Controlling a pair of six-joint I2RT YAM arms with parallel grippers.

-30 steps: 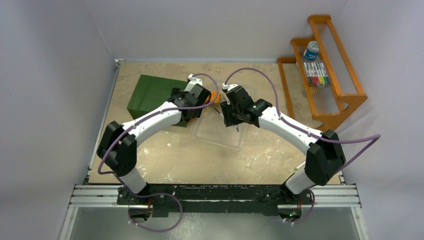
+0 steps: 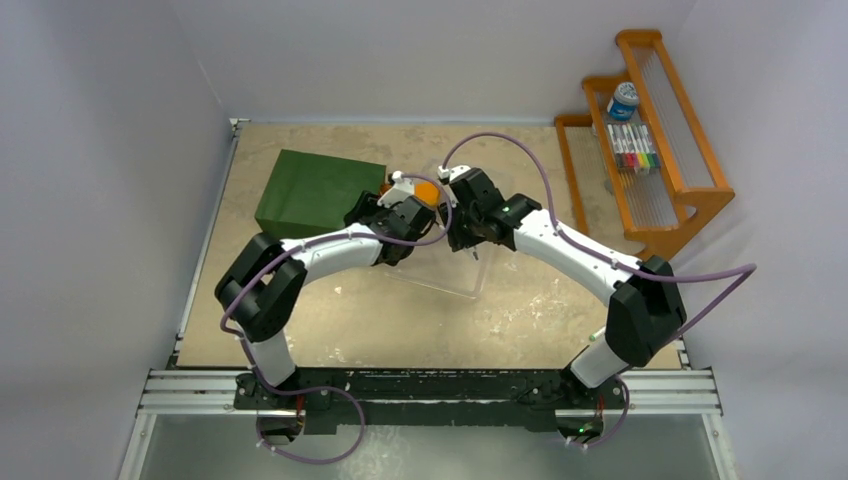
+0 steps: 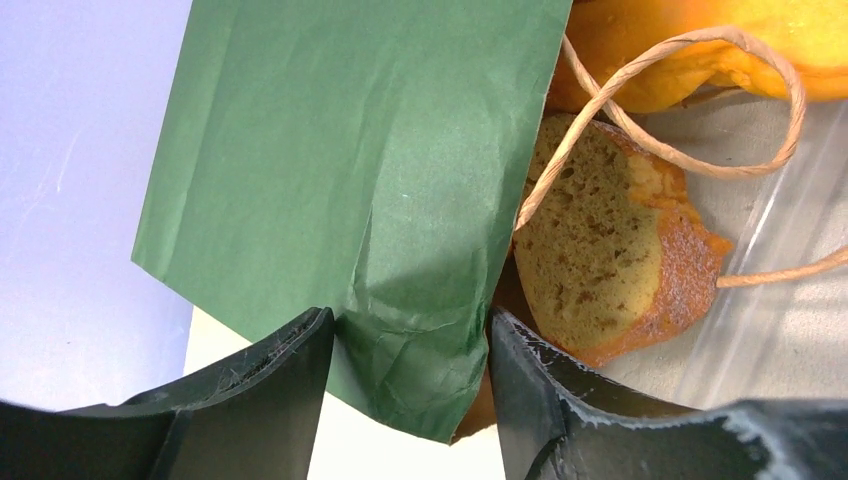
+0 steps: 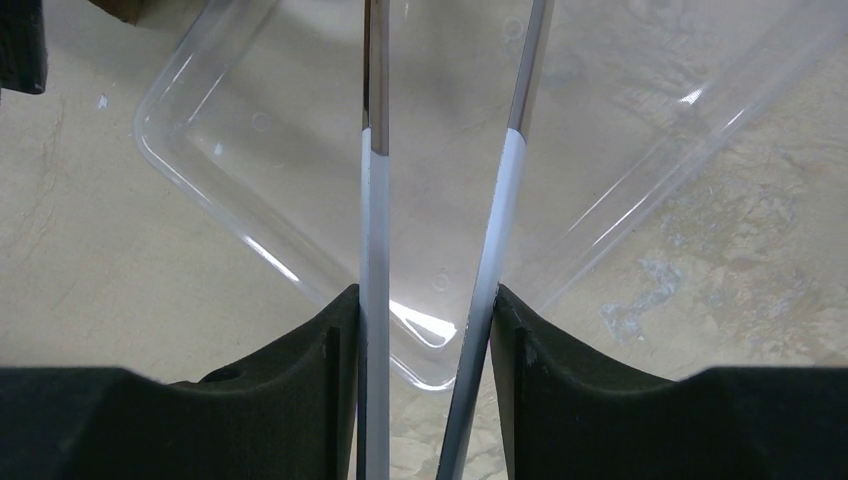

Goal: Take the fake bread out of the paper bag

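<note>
A green paper bag (image 2: 310, 190) lies on its side at the table's left, its mouth facing right. My left gripper has its fingers on either side of the bag's crumpled edge; whether they grip it is unclear. Just inside or at the mouth lie a brown-crusted bread slice (image 3: 600, 240) and an orange-yellow bread piece (image 3: 710, 45), beside twisted paper handles (image 3: 760, 165). My right gripper is over the clear tray, with two long thin rods or tool arms between its fingers.
A clear tray (image 2: 440, 280) lies under both grippers in the middle. A wooden rack (image 2: 680, 180) with markers and a jar stands at the right. The front of the table is clear.
My left arm has shifted right and toward the front, along the bag's mouth. The right arm has moved very little.
</note>
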